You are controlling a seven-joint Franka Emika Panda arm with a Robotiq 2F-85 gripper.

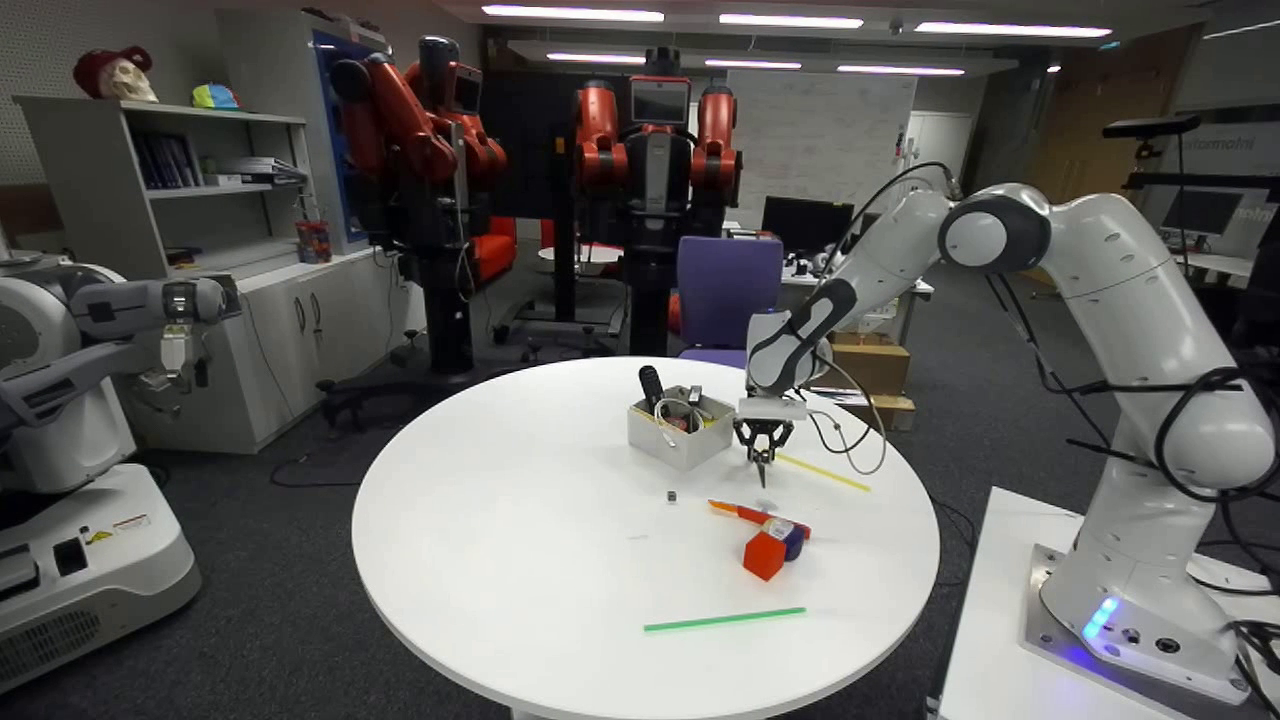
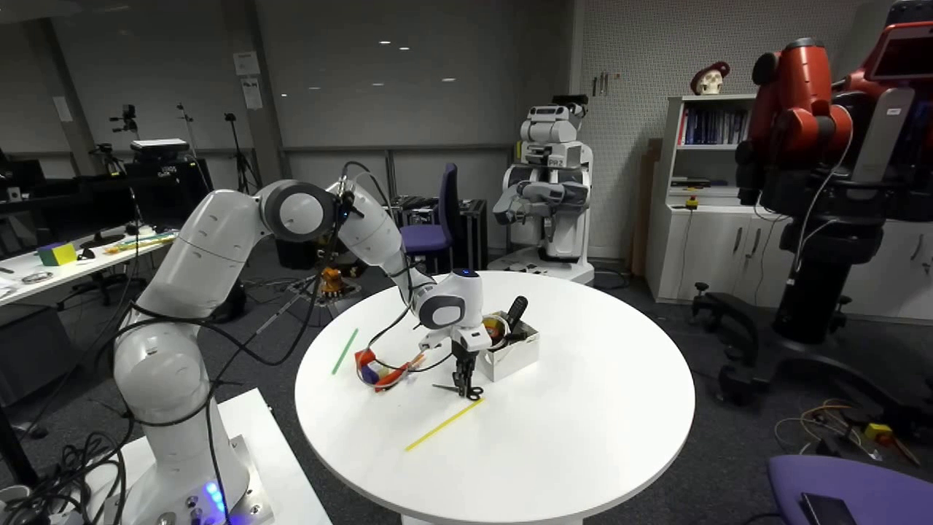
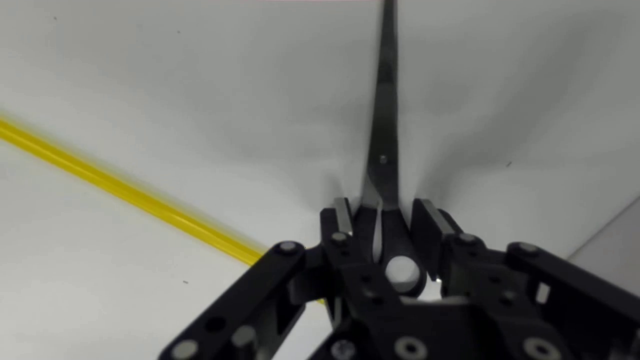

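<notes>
Dark scissors lie on the white table, their blades pointing up the wrist view and looking closed together. My gripper is down over their black handles, one finger on each side. The fingers stand part open and narrow, close against the handles; whether both fingers press on them is hard to tell. Exterior view 1 has the gripper low beside the grey box, with the blade tip showing beneath it. From the other side, a handle loop sticks out by the fingertips.
A yellow stick runs close to the handles. The grey box, filled with assorted items, stands right beside the gripper. Red and blue objects, a small dark cube and a green stick lie apart. The table's left side is clear.
</notes>
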